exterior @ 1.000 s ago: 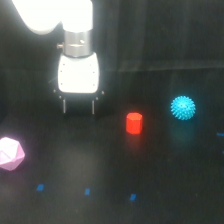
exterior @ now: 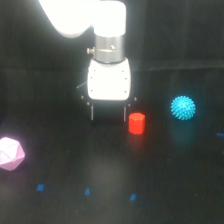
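Note:
My gripper (exterior: 108, 118) hangs from the white arm (exterior: 108, 80) in the upper middle of the camera view. Its two thin dark fingers point down and stand apart, with nothing visible between them, so it is open. A small red cylinder (exterior: 137, 124) stands upright on the dark surface just right of the gripper. The right finger appears close to the cylinder's left edge; whether they touch I cannot tell.
A spiky cyan ball (exterior: 183, 108) lies to the right. Near the left edge sits a pink faceted ball (exterior: 10, 153). Several small blue marks dot the dark surface (exterior: 100, 165), whose front middle is clear.
My gripper has moved right, from well left of the red cylinder to close beside it, and appears slightly lower in view. The cylinder has shifted slightly right; both balls have not moved.

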